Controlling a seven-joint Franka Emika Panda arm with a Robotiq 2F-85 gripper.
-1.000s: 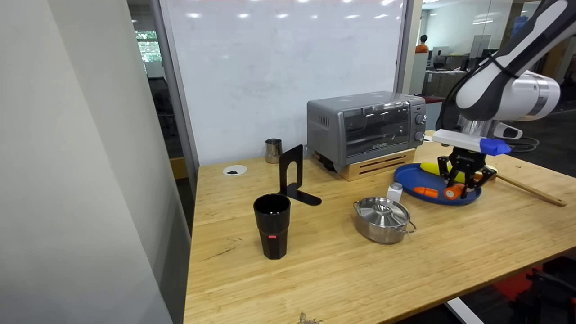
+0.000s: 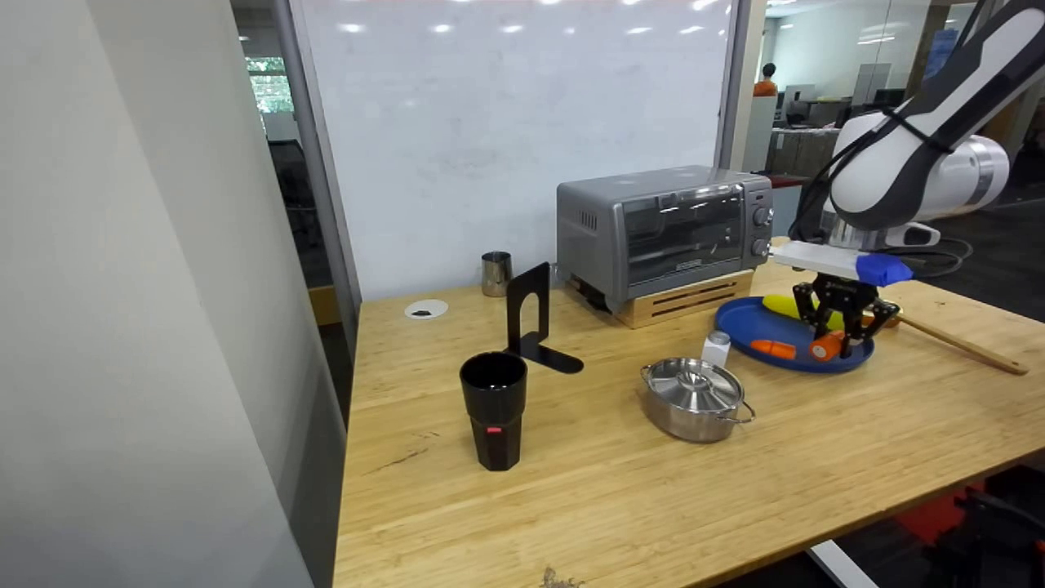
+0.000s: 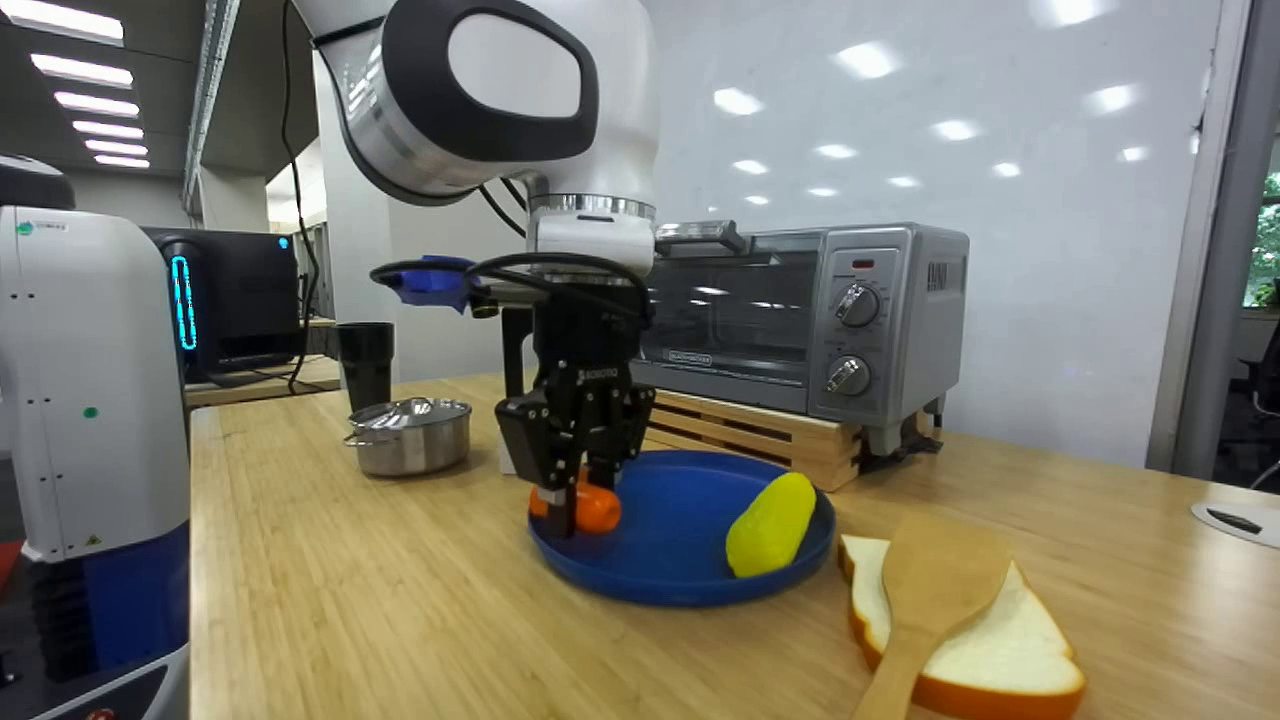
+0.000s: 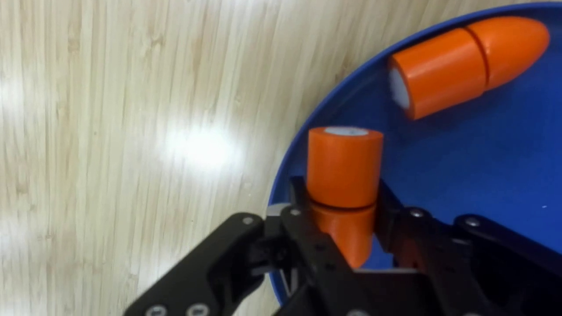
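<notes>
Between the fingers of my gripper is an orange carrot piece with a pale round end, and the fingers are shut on it. The piece is at the edge of a blue plate; whether it touches the plate is hard to tell. A second orange carrot piece, with a rounded tip, lies on the plate near the rim. In exterior view 2 the gripper points down over the plate's near-left side. A yellow item rests on the plate's other side.
Beside the plate are a bread slice and a wooden spatula lying over it. A lidded steel pot and a small white shaker stand near the plate. The toaster oven is behind. The front table area is clear.
The arm's wrist has tilted and shifted slightly in exterior view 1, while the gripper stays at the plate. The gripped carrot piece has moved very slightly to the right.
</notes>
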